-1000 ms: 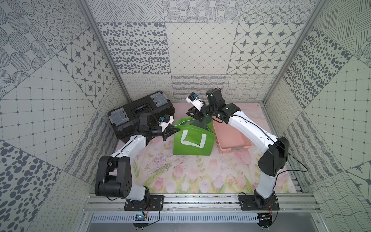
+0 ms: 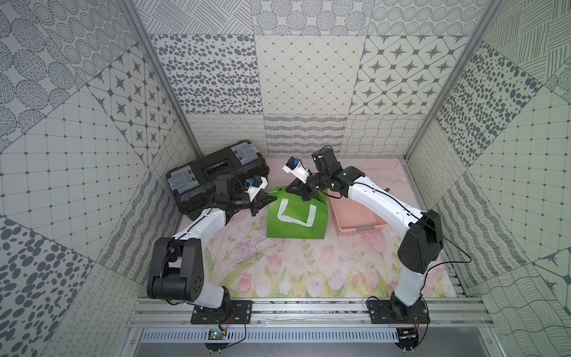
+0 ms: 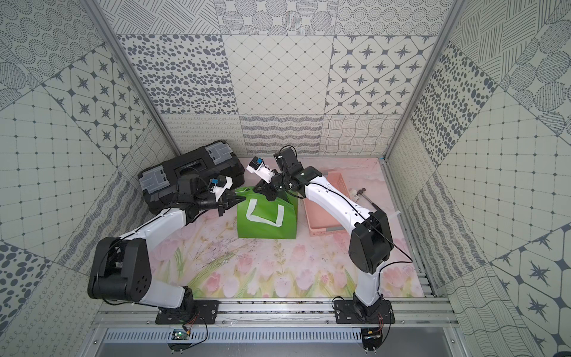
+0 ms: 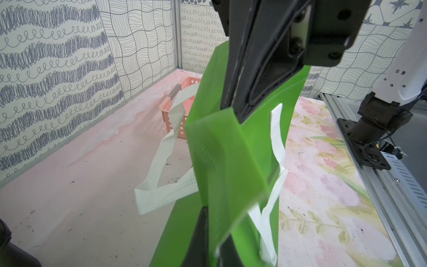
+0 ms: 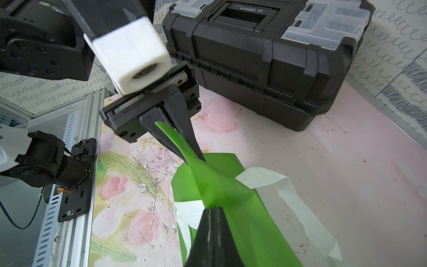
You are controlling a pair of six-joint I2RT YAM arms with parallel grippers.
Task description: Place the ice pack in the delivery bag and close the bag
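A green bag (image 2: 300,217) with white handles stands upright on the table; its mouth is drawn in. My left gripper (image 2: 273,198) is shut on the bag's left top edge, with the green cloth pinched between its fingers in the right wrist view. My right gripper (image 2: 305,195) is at the bag's mouth, pointing down. In the right wrist view its fingers (image 5: 206,240) are together with nothing between them. In the left wrist view its tips meet the bag's upper edge. No ice pack is in sight; the bag's inside is hidden.
A pink basket (image 2: 358,229) beside the bag on the right shows a bare floor, partly covered by my right arm. A black toolbox (image 2: 217,169) stands at the back left. The table's front is free.
My right gripper has moved down onto the bag's mouth. The dark inside of the bag, seen a second ago, is now covered as the mouth narrows. The left arm has stayed still.
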